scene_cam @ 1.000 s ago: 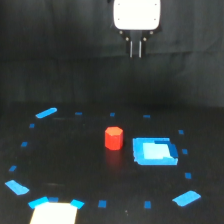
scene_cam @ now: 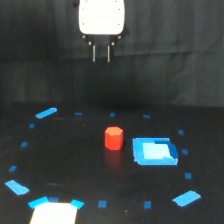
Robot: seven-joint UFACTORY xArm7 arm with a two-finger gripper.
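Observation:
High at the back, left of the picture's middle, hangs my gripper. Its two thin fingers point down and stand apart, with nothing seen between them. Well below it and slightly to the right, a small red block sits on the dark table. Beside that block on the right is a blue tray with a white middle. The gripper touches neither of them.
A pale whitish object is cut off by the bottom edge. Blue strips such as the back left one and small blue squares mark the black table. Open room lies left of the red block.
My gripper has moved left and a little lower in the picture. Its fingers look farther apart than before. The red block and the tray have stayed in place.

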